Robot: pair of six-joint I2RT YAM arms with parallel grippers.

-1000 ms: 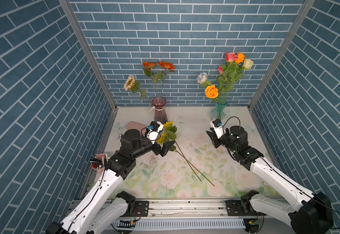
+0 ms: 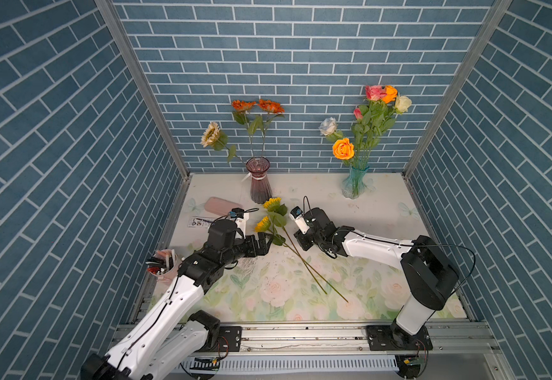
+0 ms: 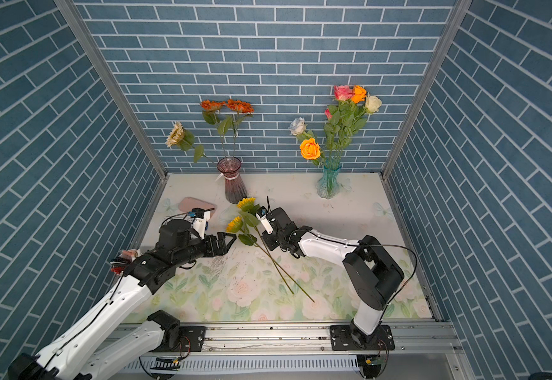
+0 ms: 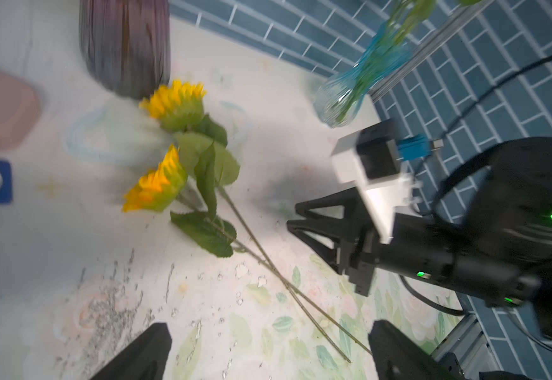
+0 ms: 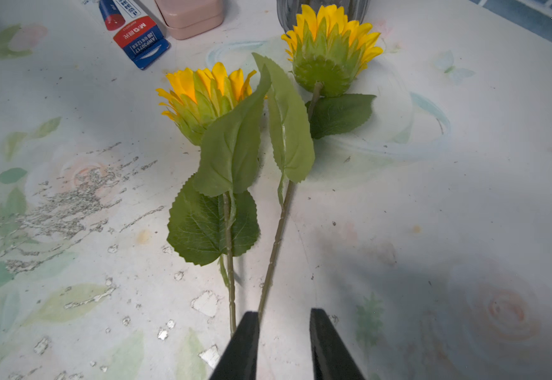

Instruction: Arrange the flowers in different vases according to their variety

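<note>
Two yellow sunflowers lie on the table with crossed stems [image 2: 314, 273]; in the right wrist view one bloom [image 5: 203, 101] is left of the other bloom [image 5: 330, 53]. My right gripper is open, its fingertips just past the stems, nothing between them. On the flowers' left, my left gripper [image 2: 268, 243] stands open and empty above the table. The purple vase [image 2: 260, 183] holds two orange flowers [image 2: 257, 106] and a cream one [image 2: 210, 135]. Roses [image 2: 377, 104] in several colours fill the blue glass vase [image 2: 354, 182] at the back right.
A pink case [image 2: 220, 205] and a red-blue box [image 5: 135, 34] lie at the left. A pink holder of pens [image 2: 163, 266] stands at the left edge. The table's right and front areas are mostly clear.
My right arm has swung left across the table, bringing its gripper close to the sunflower stems. The left gripper has drawn back slightly left. The flowers and vases have not moved.
</note>
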